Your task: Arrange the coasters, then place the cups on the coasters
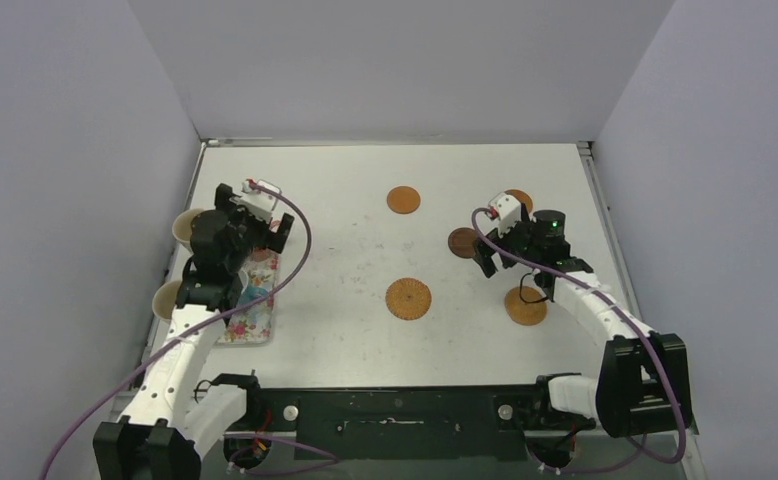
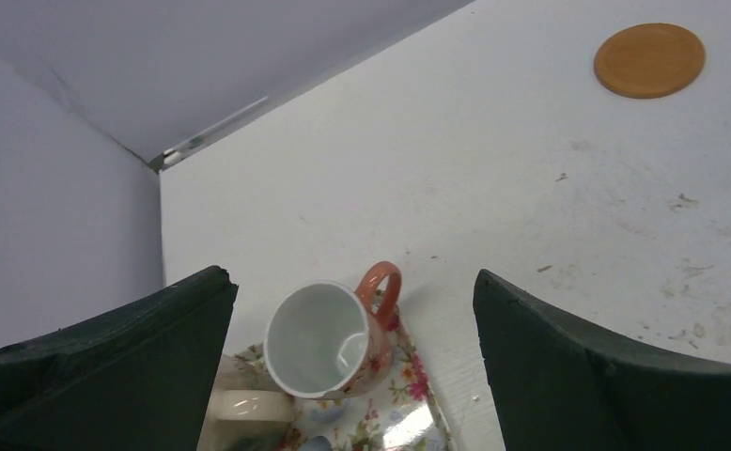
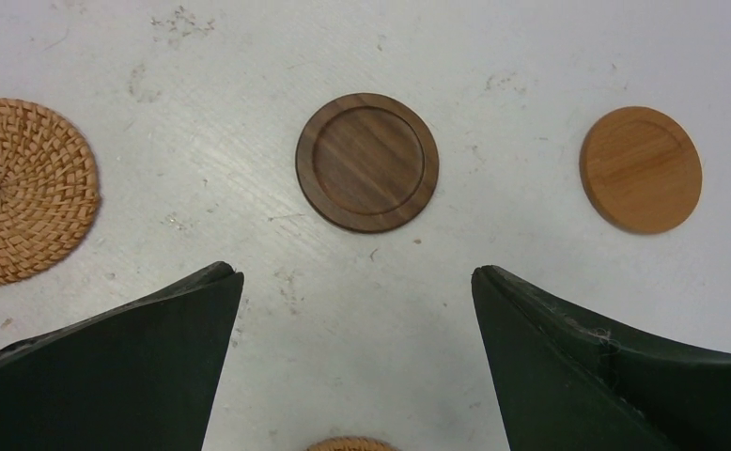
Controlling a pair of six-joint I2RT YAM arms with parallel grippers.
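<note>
A floral cup (image 2: pixel 317 340) with a reddish-brown handle is in the left wrist view, standing on a flowered tray (image 2: pixel 362 423). My left gripper (image 1: pixel 255 220) is above that tray, its fingers spread with nothing between them; in the top view the arm hides most of the cup. Over the right half of the table my right gripper (image 1: pixel 505 240) stands open and empty, close to a dark wooden coaster (image 3: pixel 367 163). A light wooden coaster (image 3: pixel 641 170) and a woven coaster (image 3: pixel 23 193) flank the dark one in the right wrist view.
Two cream cups (image 1: pixel 166 299) stand at the table's left edge, one partly behind the arm. More coasters lie apart: one at the back (image 1: pixel 403 200), a woven one (image 1: pixel 408 299) in the middle and another (image 1: pixel 525 306) at right. Bare table lies between tray and coasters.
</note>
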